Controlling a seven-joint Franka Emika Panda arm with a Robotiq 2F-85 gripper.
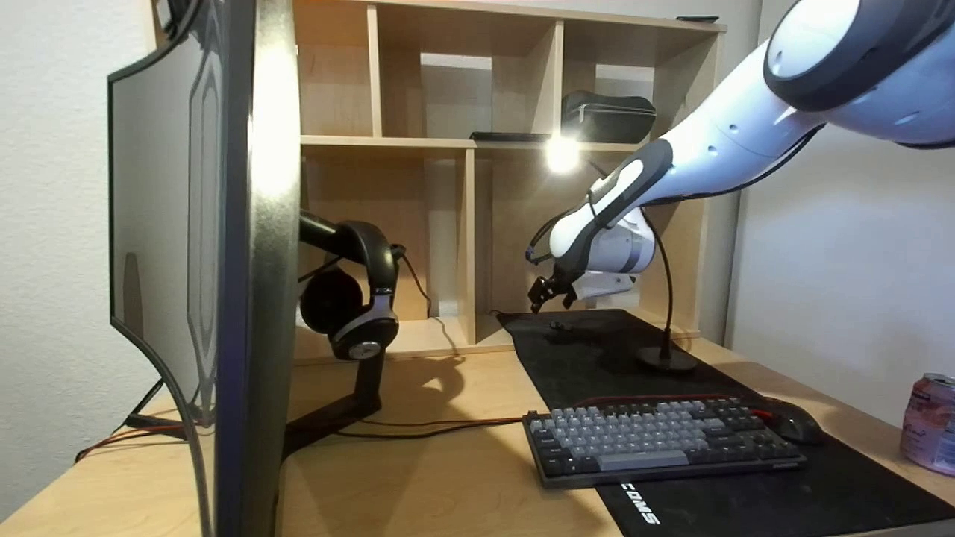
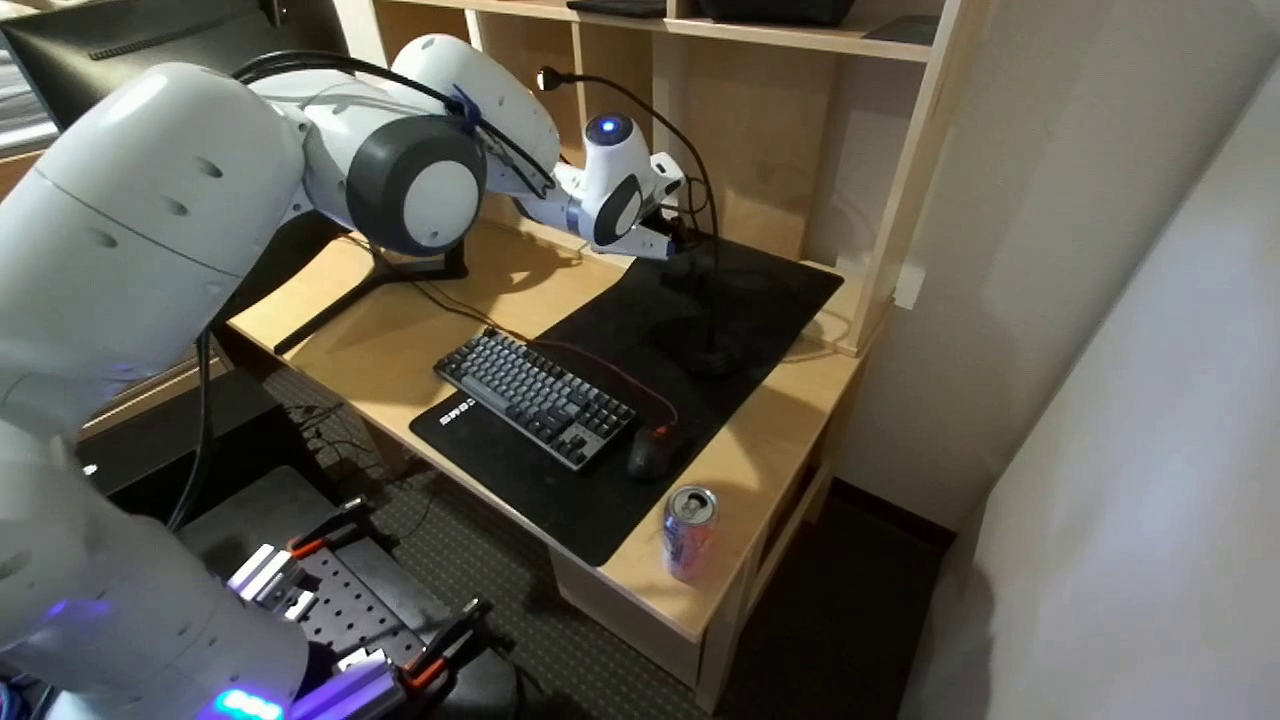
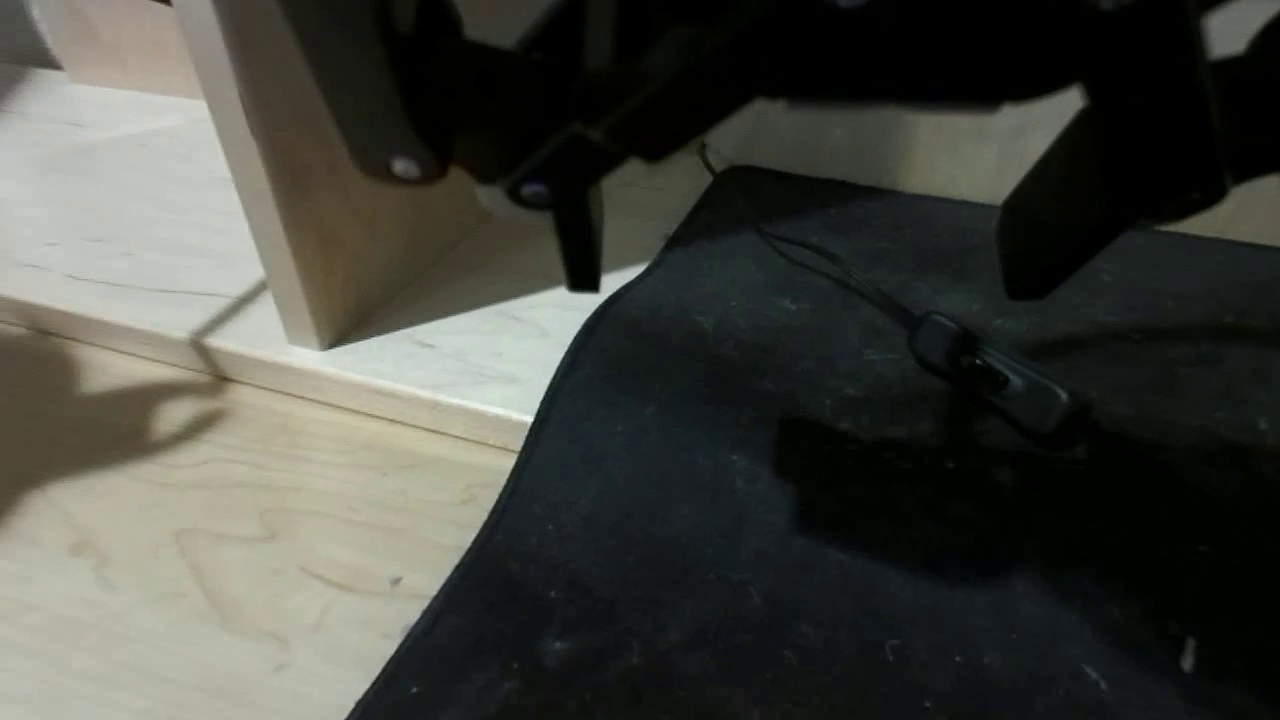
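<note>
In the wrist view my gripper is open, its two dark fingers wide apart with nothing between them. It hangs over the far end of the black desk mat. Lower right of the gap, a small black inline switch lies on the mat, its thin cord running to the back. From the side, the gripper points downward above the mat, just over the switch, and apart from it. A black desk lamp with its bulb lit stands to the right of the gripper.
A keyboard and mouse occupy the near mat. A drink can stands at the desk's near right corner. Wooden shelving closes off the back. Headphones hang beside the monitor at left. The mat's middle is clear.
</note>
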